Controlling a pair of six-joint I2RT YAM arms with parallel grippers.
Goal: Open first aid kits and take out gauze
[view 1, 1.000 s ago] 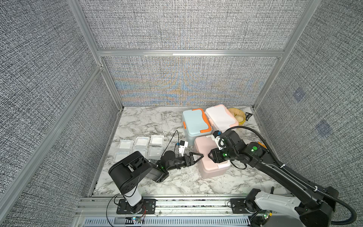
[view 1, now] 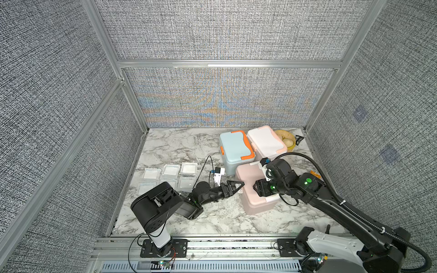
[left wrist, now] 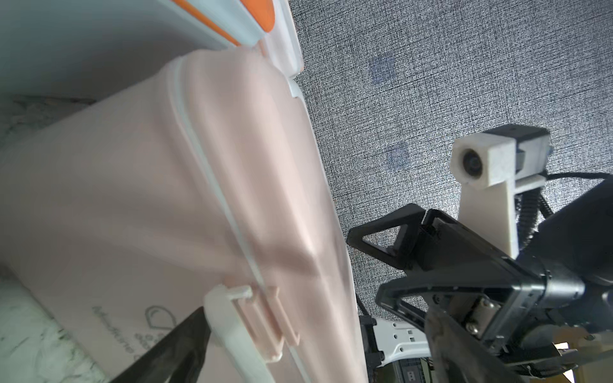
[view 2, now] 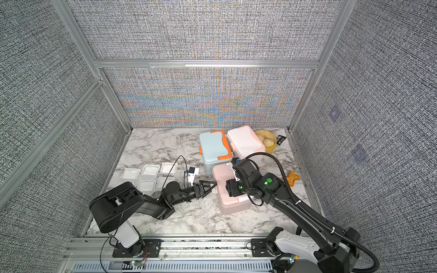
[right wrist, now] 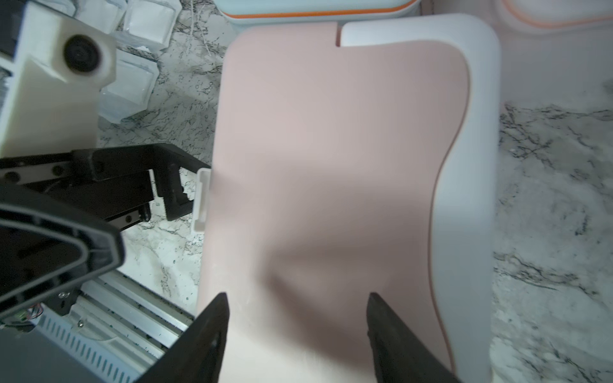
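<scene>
A pink first aid kit (view 1: 250, 171) with a pale handle stands at the front centre, its lid down. On its left side, the white latch (left wrist: 233, 341) juts out from the wall in the left wrist view. My left gripper is open around the latch area, fingertips close to it; from the right wrist view, one finger (right wrist: 171, 178) sits right beside the latch. Over the lid stands my right gripper, its fingers apart with only lid surface between them. Whether they touch the lid, I cannot tell. Packed gauze shows at left.
Behind stand a blue kit (view 1: 235, 146) with orange handle and a white-and-pink kit (view 1: 266, 140). Farther right is a yellow bowl (view 1: 291, 147) with round items. Several white trays (view 1: 170, 170) lie at left. An orange item (view 2: 292, 178) lies at right.
My left gripper rose slightly. The right arm has shifted only slightly.
</scene>
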